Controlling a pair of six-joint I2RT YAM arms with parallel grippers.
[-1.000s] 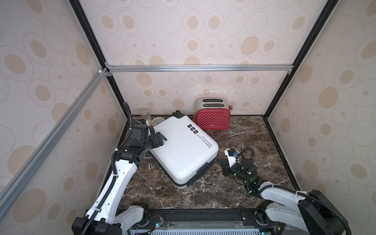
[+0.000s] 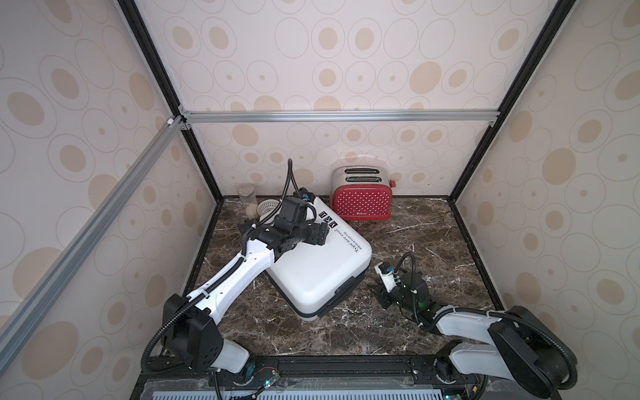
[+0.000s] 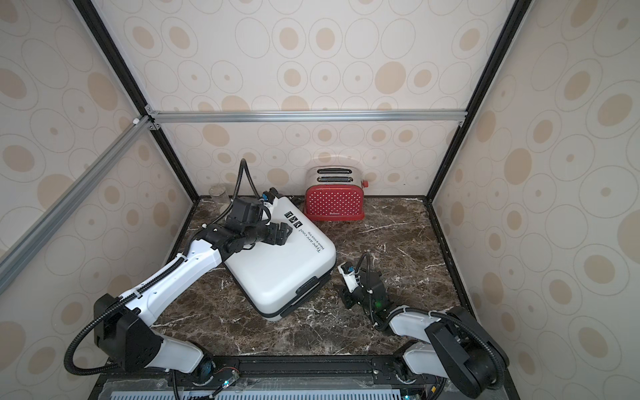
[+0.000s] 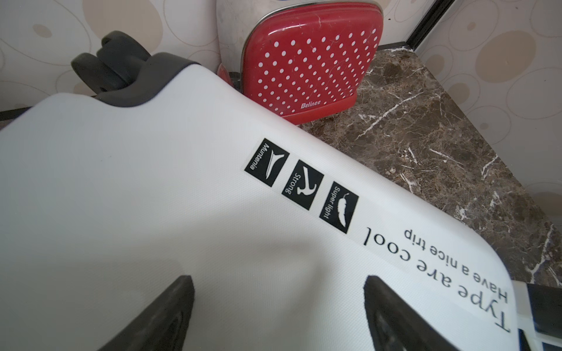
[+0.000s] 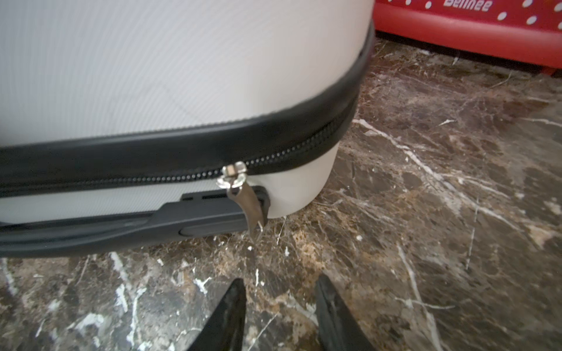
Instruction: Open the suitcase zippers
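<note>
The white hard-shell suitcase (image 2: 318,263) lies flat and turned diagonally on the marble table, its black-trimmed side facing front right. Along that side, in the right wrist view, a black zipper (image 5: 193,176) runs around the corner, with a silver slider (image 5: 233,174) whose brown pull tab (image 5: 250,210) hangs over the carry handle. My right gripper stands open over bare table just below the tab, nothing between its fingers. Above the suitcase lid hangs my left gripper, open and empty, near the printed lettering.
A red polka-dot toaster (image 2: 361,202) stands behind the suitcase against the back wall. A glass jar (image 2: 246,198) and a white basket (image 2: 268,206) sit at the back left. Table to the right of the suitcase is clear.
My left arm has swung right from the suitcase's left edge to over its lid. My right gripper has shifted slightly toward the front. The suitcase has stayed in place.
</note>
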